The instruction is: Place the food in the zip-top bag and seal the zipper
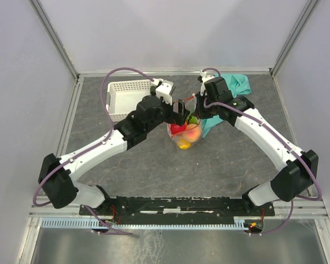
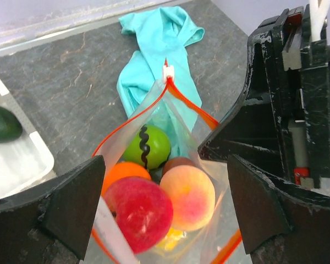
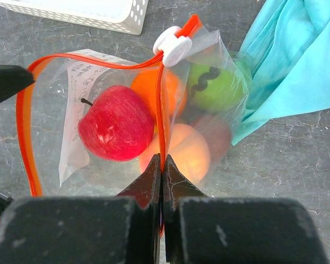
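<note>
A clear zip top bag with an orange zipper and a white slider stands with its mouth open. Inside lie a red apple, an orange, a peach, a green fruit and a yellow item. My right gripper is shut, with the bag's zipper edge running between its fingertips. Over the bag's mouth my left gripper stands open, nothing between its fingers. A dark green avocado is in the white basket.
The white basket sits at the back left of the top view, partly behind my left arm. A turquoise cloth lies behind and right of the bag. The grey table is clear in front.
</note>
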